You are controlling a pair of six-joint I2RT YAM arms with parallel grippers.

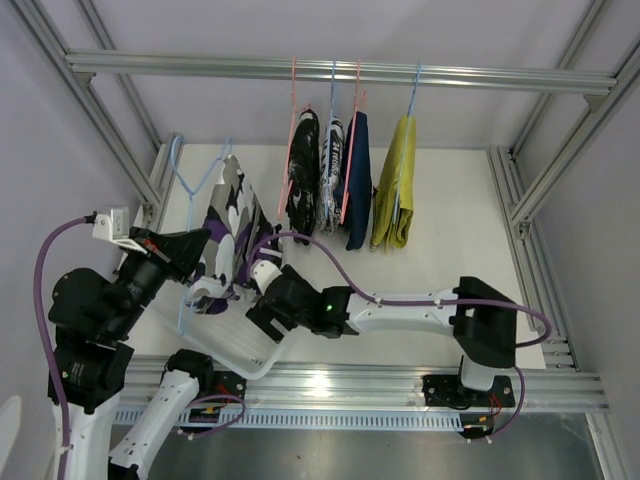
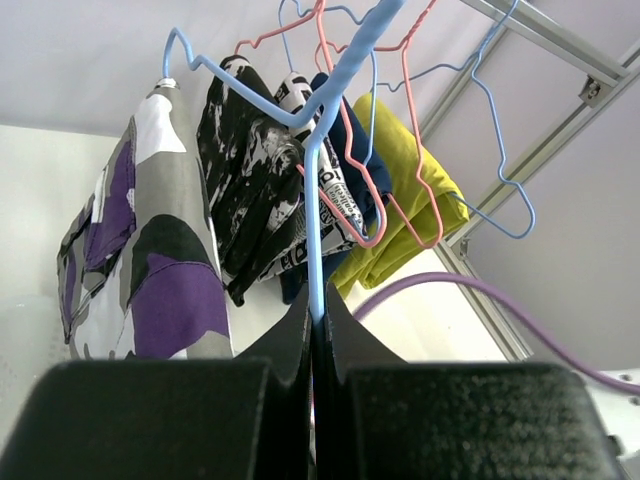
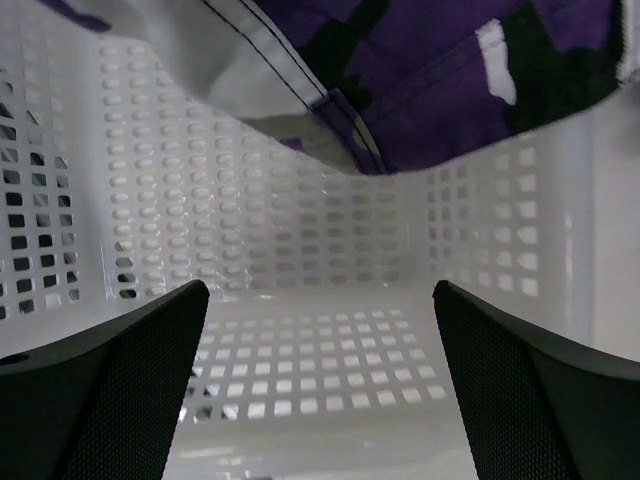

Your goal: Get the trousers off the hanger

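Note:
My left gripper is shut on a light blue hanger (image 2: 313, 220), held off the rail at the left in the top view. Patterned trousers (image 1: 228, 230) in white, grey, black and purple hang over that hanger, seen close in the left wrist view (image 2: 160, 260). Their purple lower folds (image 3: 430, 90) hang above a white perforated basket (image 3: 260, 230) in the right wrist view. My right gripper is open over the basket, with nothing between its fingers, just in front of the trousers.
Several garments, black, patterned, navy and yellow (image 1: 398, 180), hang from the rail (image 1: 230, 68) at the back centre. Aluminium frame posts bound both sides. The board (image 1: 470, 230) at the right is bare. A purple cable loops over the right arm.

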